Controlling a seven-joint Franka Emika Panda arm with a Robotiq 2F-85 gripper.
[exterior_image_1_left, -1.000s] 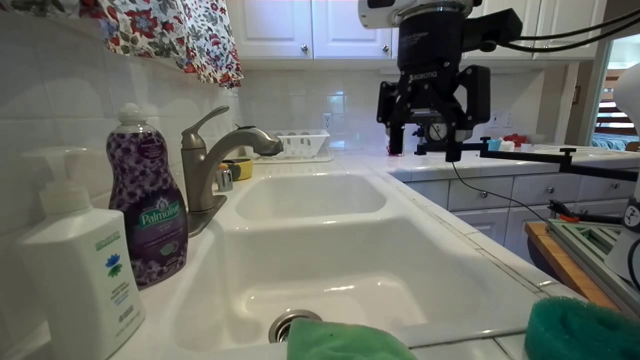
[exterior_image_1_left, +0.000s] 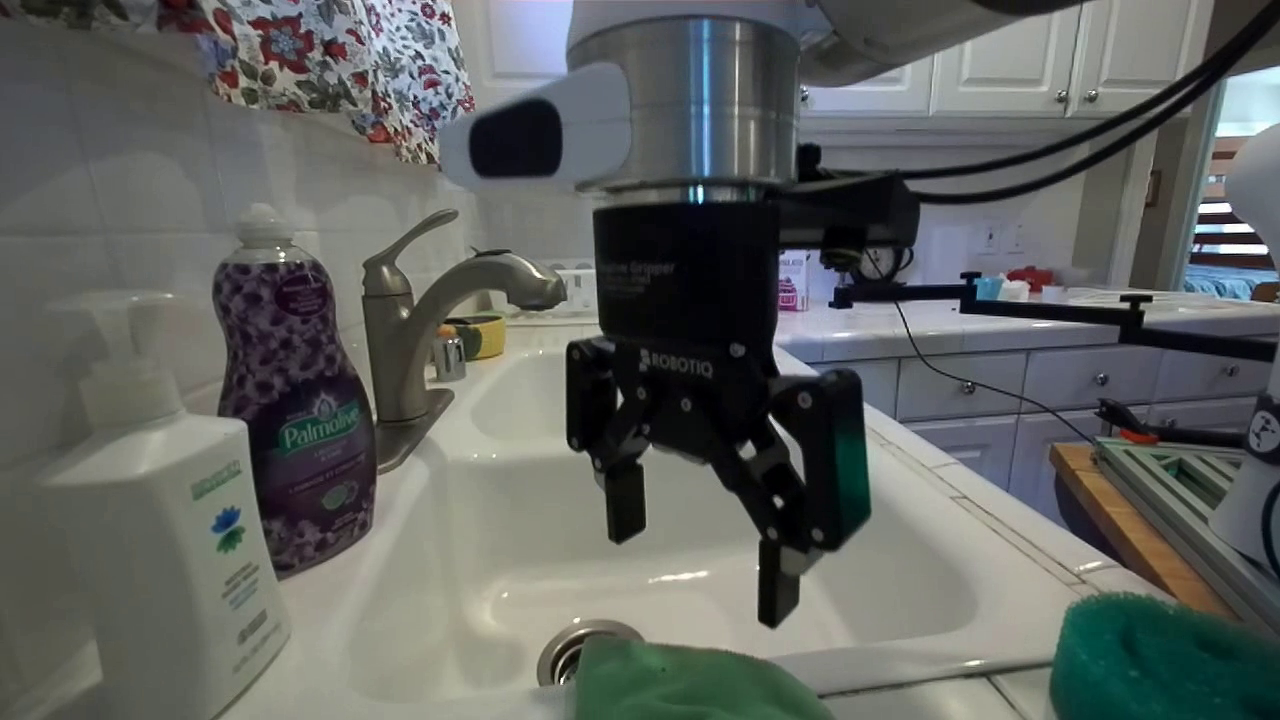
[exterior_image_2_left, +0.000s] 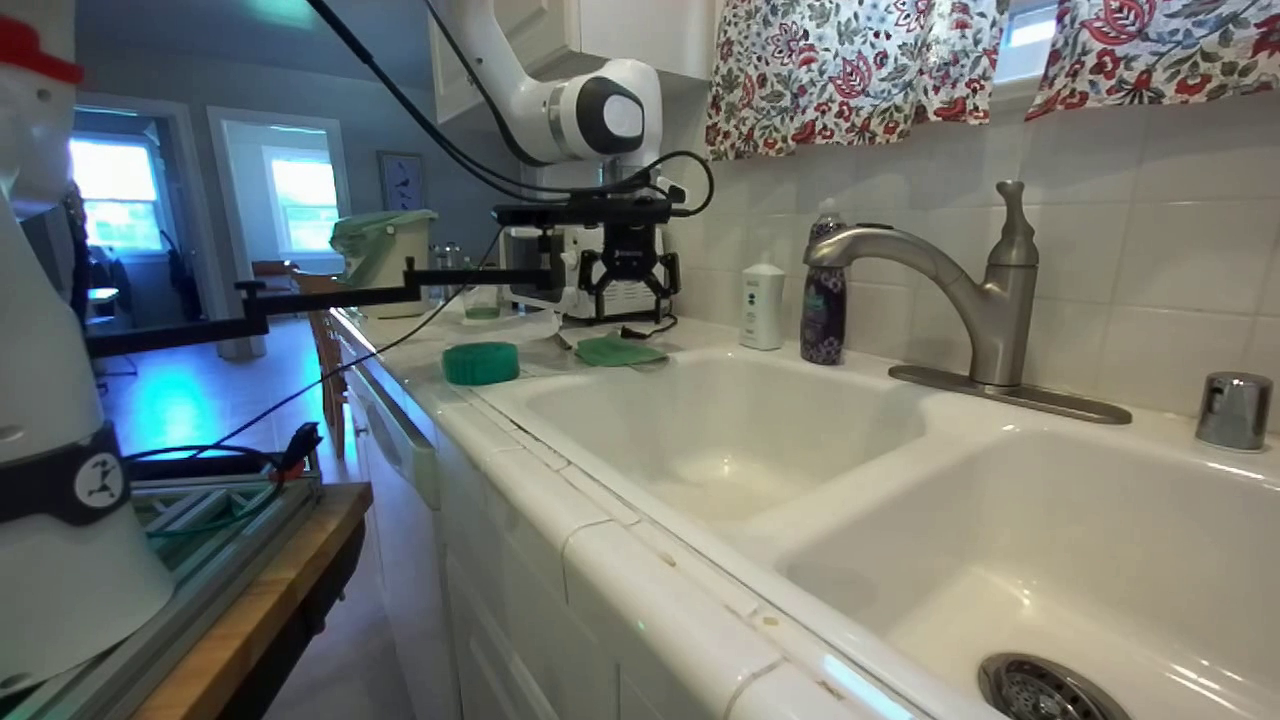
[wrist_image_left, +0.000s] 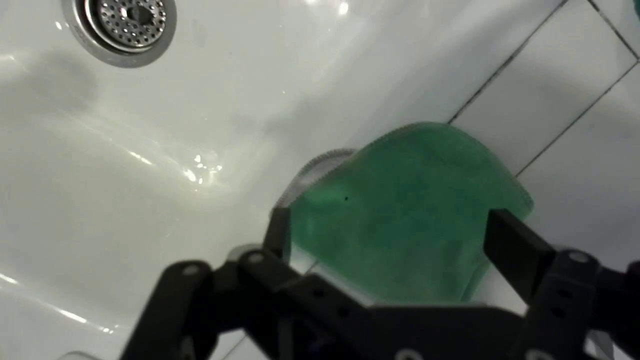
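My gripper stands open, its two black fingers apart with nothing held between them. Beneath it in the wrist view lies a green cloth (wrist_image_left: 408, 210), partly folded with a paler edge showing, on the tiled counter at the sink's rim. In exterior view 1 the same cloth (exterior_image_1_left: 696, 684) is at the bottom edge, partly cut off, and the gripper (exterior_image_1_left: 702, 570) hangs above the near basin. From the other side, the cloth (exterior_image_2_left: 615, 350) appears flat on the counter, with the gripper (exterior_image_2_left: 626, 314) above and apart from it.
A white soap bottle (exterior_image_1_left: 168, 540) and purple Palmolive bottle (exterior_image_1_left: 300, 408) stand along the wall beside the faucet (exterior_image_1_left: 408, 324). A round teal scrubber (exterior_image_2_left: 480, 362) sits on the counter near the cloth. The double sink's basins (exterior_image_2_left: 720, 444) look empty.
In exterior view 1 my gripper has come much nearer to the camera, lower and to the left, over the near basin. The cloth has not moved.
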